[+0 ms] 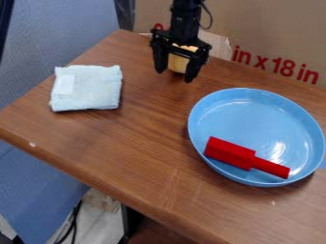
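Note:
The black gripper (176,62) is at the top centre, over a yellowish object (182,59) near the back of the wooden table. Its fingers reach down on either side of that object; whether they are closed on it I cannot tell. A folded white cloth (86,88) lies at the left. A blue plate (254,126) at the right holds a red object (235,155) with a narrower handle-like end.
The table's middle and front (133,162) are bare. A cardboard panel (274,33) with red lettering stands behind the table. The table's left edge drops to a blue surface.

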